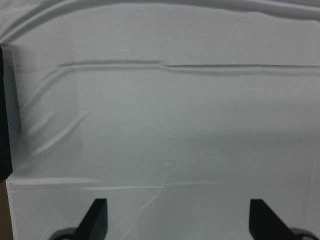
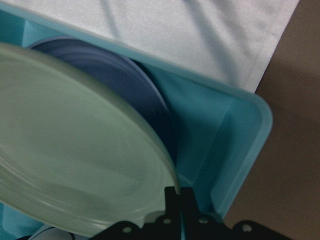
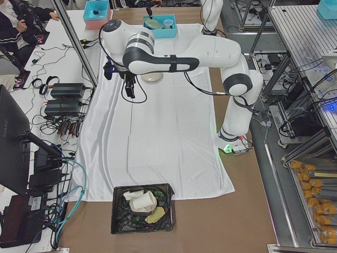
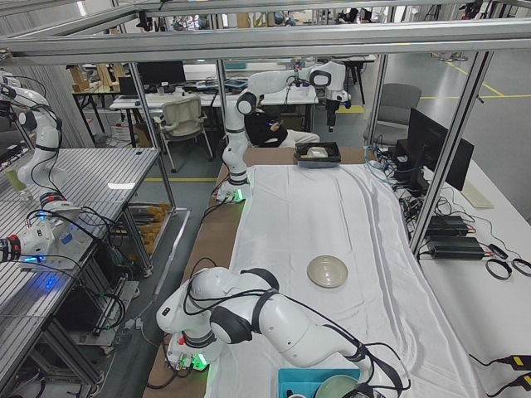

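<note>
My left gripper hangs open over the white cloth (image 3: 158,137), nothing between its fingers. My right gripper is shut on the rim of a pale green plate (image 2: 75,145), which is tilted over the blue bin (image 2: 240,150) at the far end of the table. A dark blue plate (image 2: 135,90) lies in the bin beneath it. A beige plate (image 4: 327,270) rests on the cloth near that bin.
A black bin (image 3: 119,226) with white cups and other items stands at the other table end. The middle of the cloth is clear. A metal post and monitor (image 4: 440,157) border the table.
</note>
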